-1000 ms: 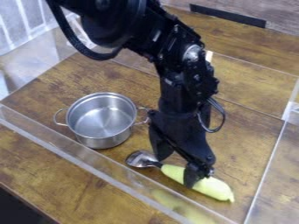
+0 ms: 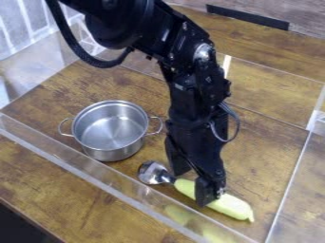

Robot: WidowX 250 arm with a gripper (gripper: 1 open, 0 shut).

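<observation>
My gripper (image 2: 203, 187) is lowered over a pale yellow-green, elongated object (image 2: 226, 205) at the lower right, its black fingertips open around or just above that object's left part; I cannot tell if they touch it. A metal spoon (image 2: 155, 174) lies just left of the fingertips, its handle hidden. A steel pot (image 2: 109, 133) with two side handles stands to the left on the wooden table.
Clear plastic strips or edges cross the front and right of the wooden table. The back right of the table is bare. A pale surface with white lines is at the upper left.
The gripper and arm have shifted slightly, the fingertips now a little further left over the yellow-green object. The pot looks unmoved.
</observation>
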